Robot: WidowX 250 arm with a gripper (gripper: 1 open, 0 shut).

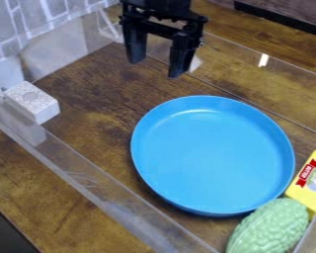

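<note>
A black gripper (157,51) hangs at the top centre, its two fingers apart with nothing visible between them. It is above and behind a large blue plate (211,156), which lies empty on the wooden surface. At the left stands a white speckled block (32,102). At the right edge lie a yellow box (308,181) with a red label and, below it, a green textured object (271,229), partly cut off by the frame.
Clear plastic walls border the work area on the left and along the front. A white tile-patterned cloth is at the upper left. The wood left of the plate is free.
</note>
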